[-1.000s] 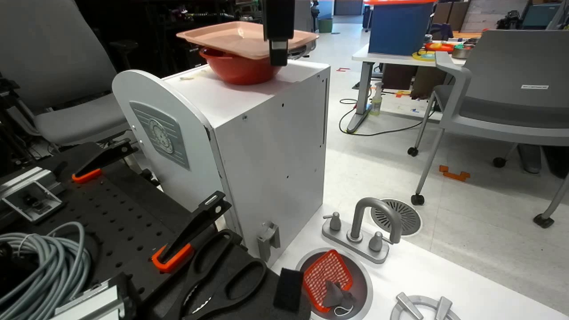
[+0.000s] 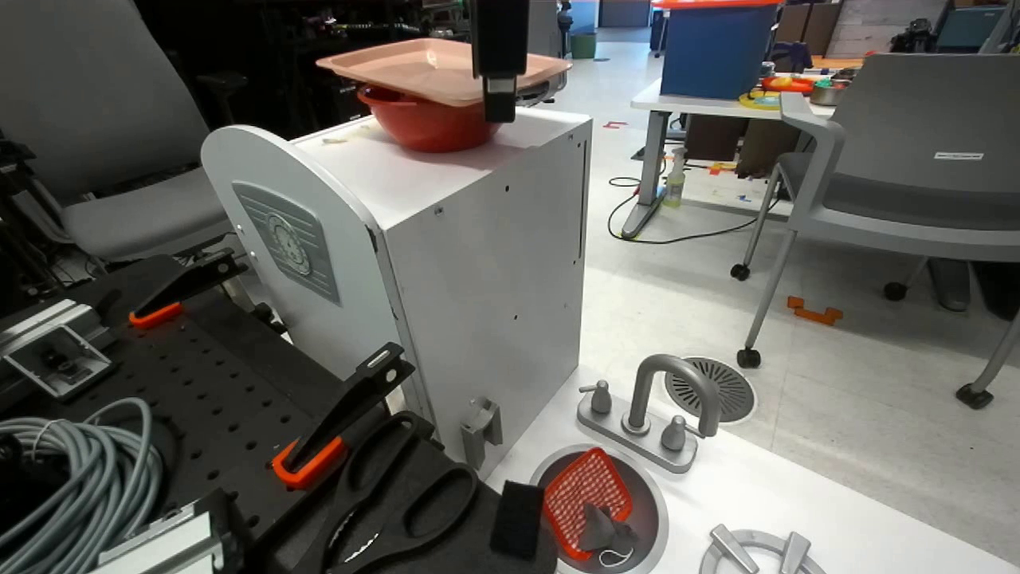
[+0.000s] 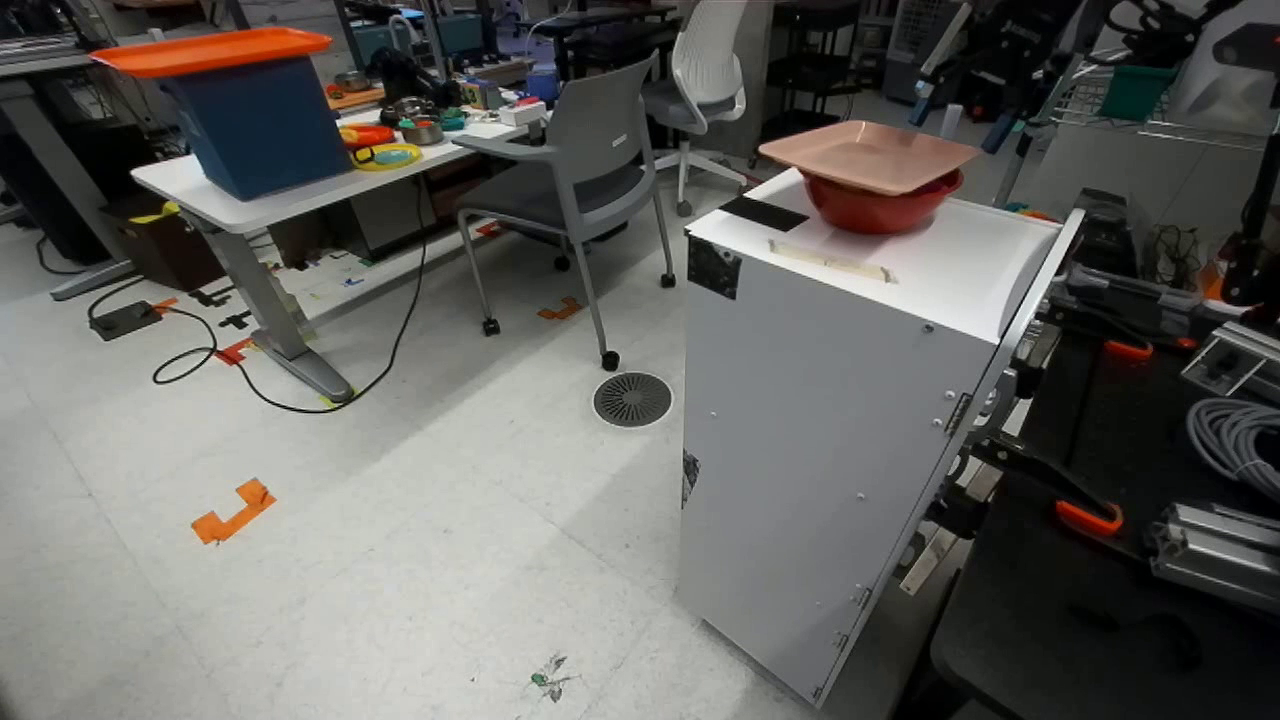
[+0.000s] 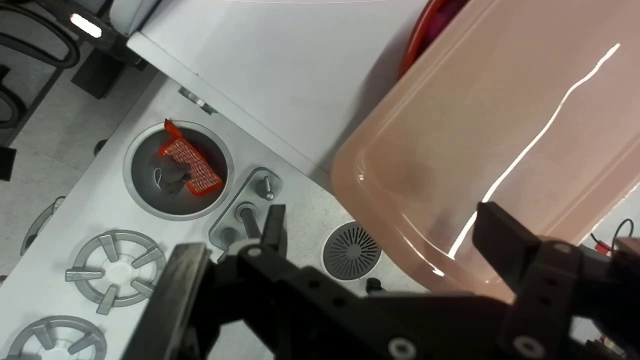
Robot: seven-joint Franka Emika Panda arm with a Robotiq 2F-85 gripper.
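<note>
My gripper stands open in the wrist view, its dark fingers (image 4: 502, 243) wide apart. A corner of the pink tray (image 4: 414, 174) appears in the gap between them, beyond the fingertips. In exterior view 1 only one narrow dark part of the gripper shows, in front of the tray's right side; whether it touches the tray cannot be told. The tray (image 3: 873, 156) rests tilted across the red bowl (image 3: 866, 206), covering most of its mouth. Both stand on top of the white cabinet (image 3: 816, 348). The gripper shows at the top right in exterior view 2, just behind the tray.
Below the cabinet top lies a white counter with a sink (image 4: 135, 168) holding a red mesh piece (image 4: 201, 171) and a small grey item. A grey faucet (image 2: 674, 392) rises beside it, near stove burners (image 4: 114, 267). The cabinet top has a black patch and a beige strip beside the bowl.
The visible part of my gripper sits very slightly lower in exterior view 1 than a second ago. The tray, bowl and sink contents look unmoved.
</note>
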